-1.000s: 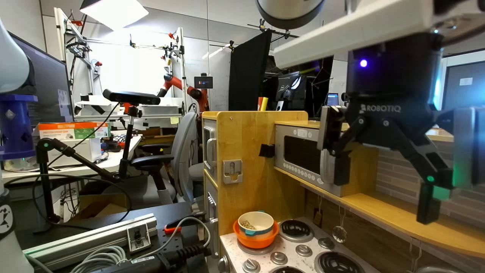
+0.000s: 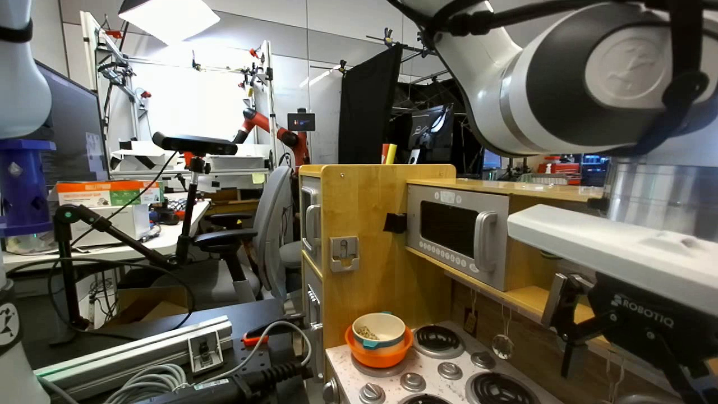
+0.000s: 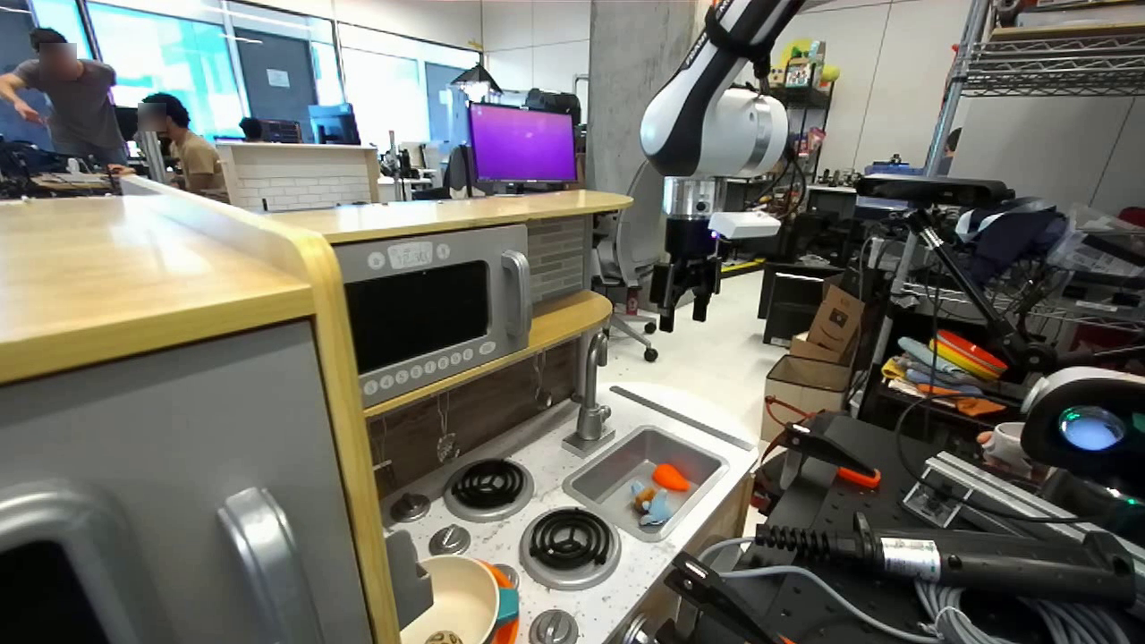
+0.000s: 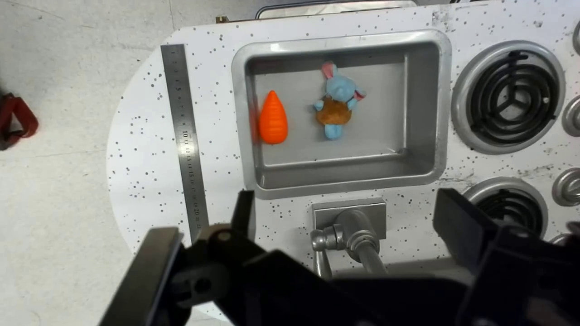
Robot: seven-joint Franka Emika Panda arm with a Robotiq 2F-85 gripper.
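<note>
My gripper stands open and empty above the faucet side of the sink, its two dark fingers spread wide. In exterior view 2 the gripper hangs in the air, well above the counter. Inside the grey sink lie an orange carrot-shaped toy, near one side wall, and a blue plush animal with pink ears and a brown middle. The two toys are apart. On the stove sits a cream bowl with teal handles, inside an orange bowl; something small and speckled lies in the cream one.
The silver faucet rises beside the sink. A steel ruler lies on the counter. Black-coil burners flank the sink's other side. The microwave and its wooden shelf stand above the stove's back.
In exterior view 1 my arm and gripper have moved lower and to the right, and now show partly at the right edge. The bowls have not moved.
</note>
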